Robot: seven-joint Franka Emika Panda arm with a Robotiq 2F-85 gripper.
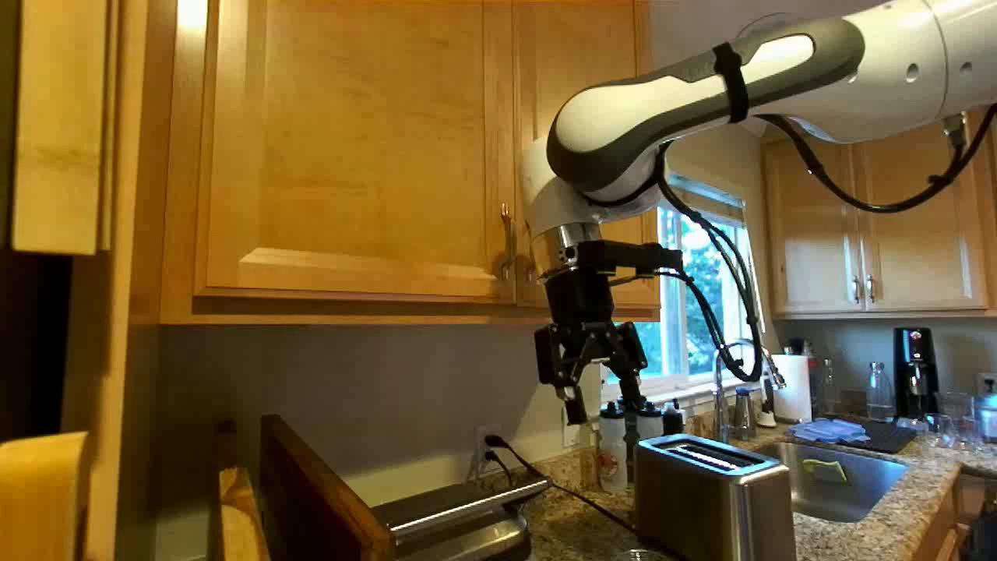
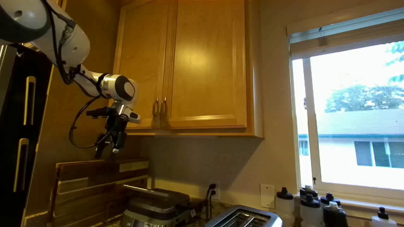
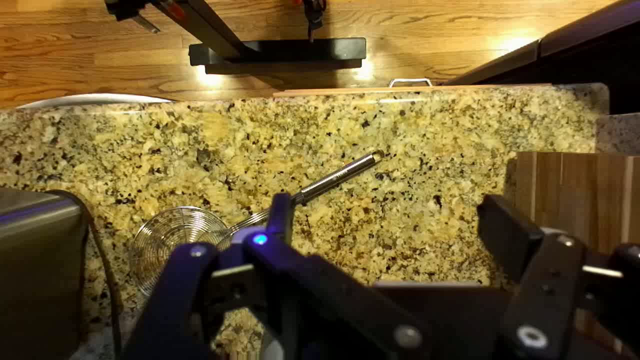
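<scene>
My gripper is open above the granite counter, its two black fingers wide apart and nothing between them. Below it in the wrist view lies a metal skimmer: a round wire-mesh head at the left and a steel handle [image 3: 339,178] slanting up to the right. Part of the skimmer's neck and head is covered by the left finger [image 3: 279,219]. From outside, the gripper [image 1: 605,411] hangs pointing down below the upper cabinets, to the left of the toaster as seen there. In the second exterior view, the gripper [image 2: 107,153] appears near the top of the wooden boards.
A steel toaster [image 1: 715,495] stands near the sink [image 1: 832,481]. A metal countertop appliance [image 2: 159,206] sits beside tall wooden boards [image 2: 98,189]. Bottles [image 2: 284,208] line the wall by the window. Upper cabinets [image 1: 364,149] hang close by the arm. Counter right of the handle is clear.
</scene>
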